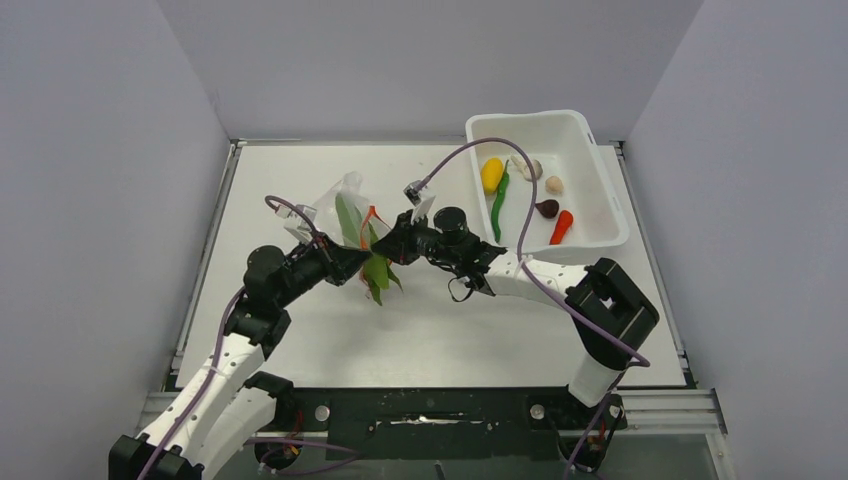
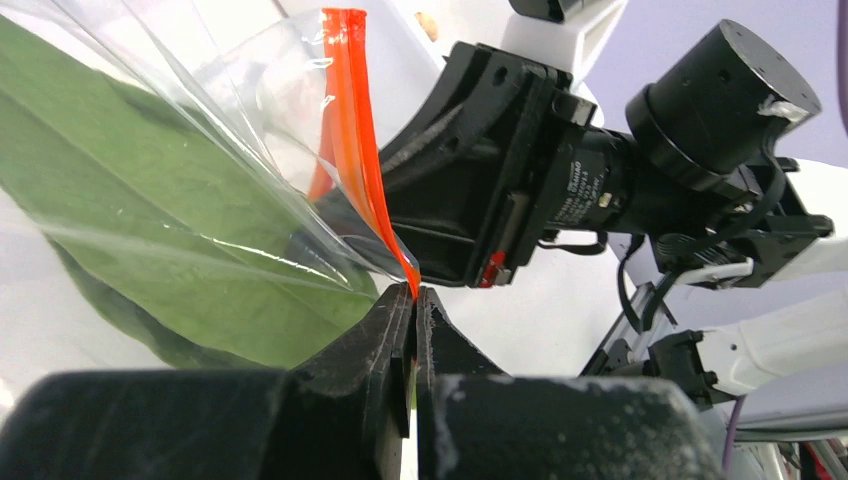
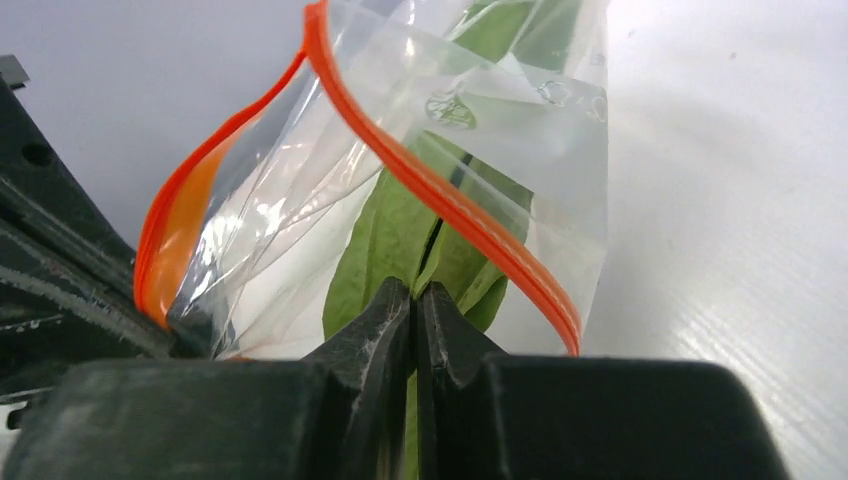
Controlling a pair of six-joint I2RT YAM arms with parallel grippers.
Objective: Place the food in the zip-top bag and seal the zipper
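Note:
A clear zip top bag (image 2: 290, 80) with an orange zipper band hangs between my two arms, left of the table's middle. My left gripper is shut on the end of the orange zipper edge. Several long green leaves (image 3: 390, 235) lie partly inside the bag, and their lower ends stick out of its mouth in the top view. My right gripper is shut on the leaves, with the bag's orange edges (image 3: 450, 200) spread on either side. In the top view the two grippers almost touch, so the bag's mouth is partly hidden.
A white bin (image 1: 590, 150) at the back right holds a yellow vegetable (image 1: 491, 175), a green pepper (image 1: 500, 205), a red pepper (image 1: 562, 228) and several others. The front and left of the table are clear.

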